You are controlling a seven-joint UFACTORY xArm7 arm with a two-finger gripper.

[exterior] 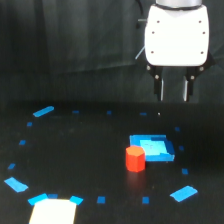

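My gripper (pixel 174 88) hangs at the upper right, a white housing with two thin dark fingers pointing down, spread apart, nothing visible between them. It is above and behind a red hexagonal block (pixel 135 158) standing on the black table (pixel 90 150). Just behind the block lies a blue square (pixel 166 144) with a lighter cyan patch inside; whether it is a tray or flat cannot be told.
A pale cream square (pixel 52 213) sits at the front left edge. Several small blue and cyan tape marks are scattered over the table. The middle and left of the table are otherwise clear.
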